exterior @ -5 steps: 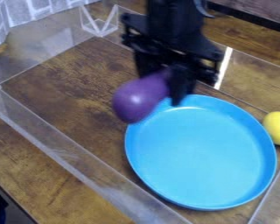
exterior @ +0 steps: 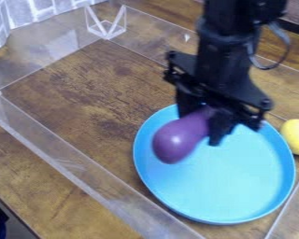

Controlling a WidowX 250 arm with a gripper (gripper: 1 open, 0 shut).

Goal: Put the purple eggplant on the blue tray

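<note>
The purple eggplant (exterior: 179,137) is held in the fingers of my dark gripper (exterior: 202,117), its rounded end pointing toward the camera. It hangs over the upper left part of the round blue tray (exterior: 220,191). Nothing lies on the part of the tray that shows. How high the eggplant is above the tray I cannot tell exactly. My gripper covers the eggplant's far end and the tray's back rim.
A yellow object (exterior: 295,136), perhaps a lemon, lies just right of the tray. Clear plastic walls (exterior: 67,154) border the wooden surface (exterior: 83,98) on the left and back. Bare wood stretches out left of the tray.
Over the last second, the gripper carried the eggplant right and down over the tray. Over the last second both eggplant and gripper have shifted right and a little down in the picture.
</note>
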